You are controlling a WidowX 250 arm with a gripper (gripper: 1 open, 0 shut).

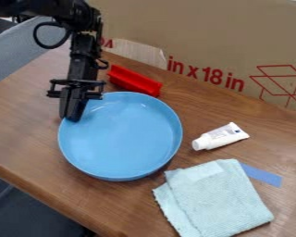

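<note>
My gripper (74, 109) reaches down from the upper left onto the upper-left rim of a round blue plate (119, 137). Its fingers look shut; whether the rim is between them is hard to tell. The plate lies flat on the wooden table near the centre-left.
A red object (136, 81) lies behind the plate, by a cardboard box (225, 46). A white tube (220, 136) sits right of the plate, a folded pale cloth (213, 199) at the lower right on a blue strip (262, 175). The table's left part is clear.
</note>
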